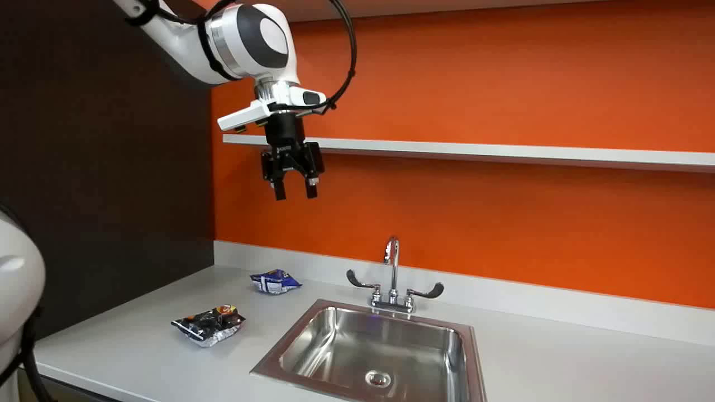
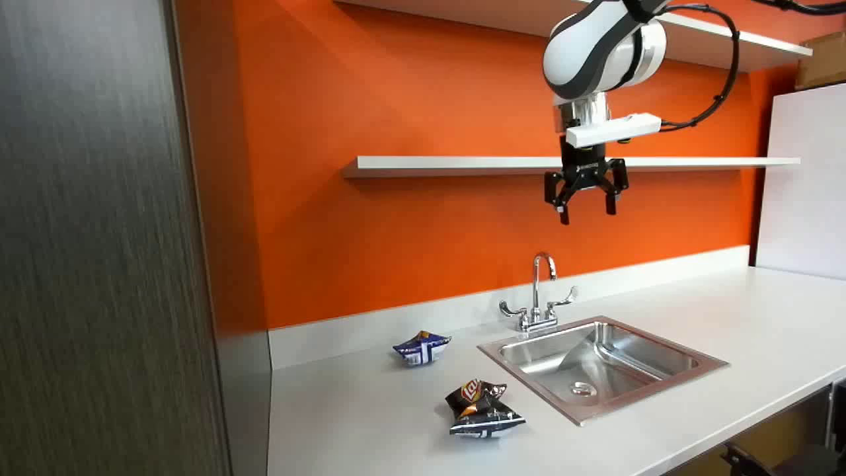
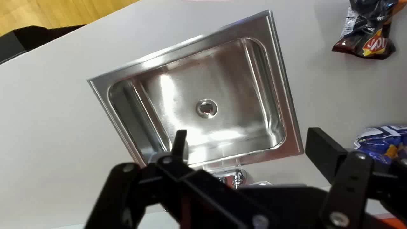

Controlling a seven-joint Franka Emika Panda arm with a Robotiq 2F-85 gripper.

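My gripper point(image 1: 295, 191) hangs high above the counter, open, with nothing between its spread fingers. In the second exterior view the gripper point(image 2: 587, 213) is level with the space just under the shelf. A black chip bag point(image 1: 211, 325) lies on the counter left of the sink, towards the front. Farther back, near the wall, rests a blue chip bag point(image 1: 275, 281). Both bags show at the right of the wrist view, the black bag point(image 3: 368, 28) at the top and the blue bag point(image 3: 383, 143) lower, partly hidden by a finger.
An empty steel sink point(image 1: 322, 309) is set into the counter, with a faucet point(image 1: 394, 274) and two lever handles behind it. A white shelf point(image 2: 476, 165) runs along the orange wall. Dark panelling point(image 1: 114, 167) closes the left side. Counter right of the sink point(image 1: 570, 362) is clear.
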